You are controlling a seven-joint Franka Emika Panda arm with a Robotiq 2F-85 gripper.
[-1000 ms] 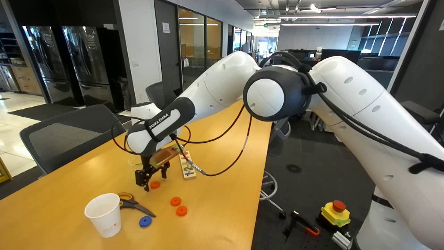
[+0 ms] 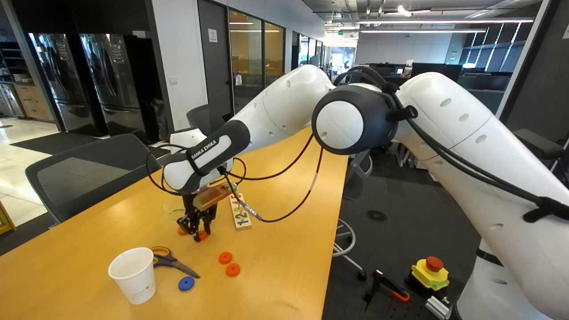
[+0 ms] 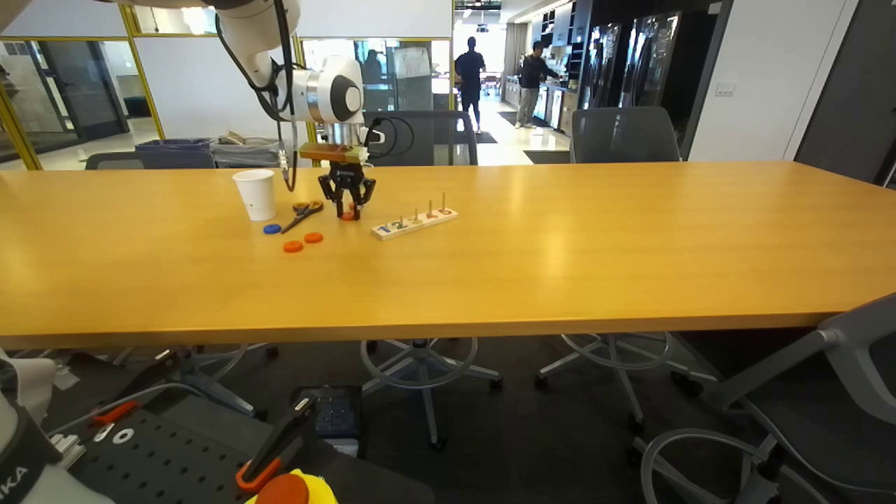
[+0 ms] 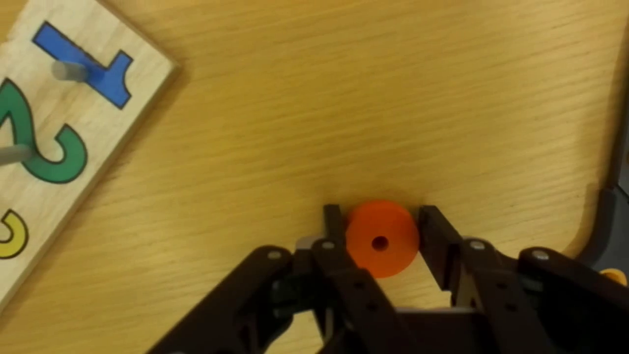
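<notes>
In the wrist view, an orange ring [image 4: 382, 239] with a small centre hole sits between the two black fingertips of my gripper, which is shut on it. Both fingers appear to touch its sides. From exterior view 1 the gripper [image 2: 197, 234] is low at the tabletop, with part of the held ring [image 2: 203, 234] showing. The wooden peg board [image 2: 240, 211], marked with coloured numbers, lies to the right of the gripper there. Its near pegs stand bare beside a blue 1 [image 4: 88, 68] and a green 2 in the wrist view.
Two loose orange rings [image 2: 225, 258] lie nearer the camera in exterior view 1. A blue ring [image 2: 186, 283], black scissors [image 2: 173, 261] and a white paper cup [image 2: 133, 274] are to their left. The table's right-hand stretch [image 3: 630, 243] in exterior view 2 is clear.
The fingers, spread apart on either side of the orange ring a second ago, have closed in on it. The gripper has shifted slightly; the other objects lie where they were.
</notes>
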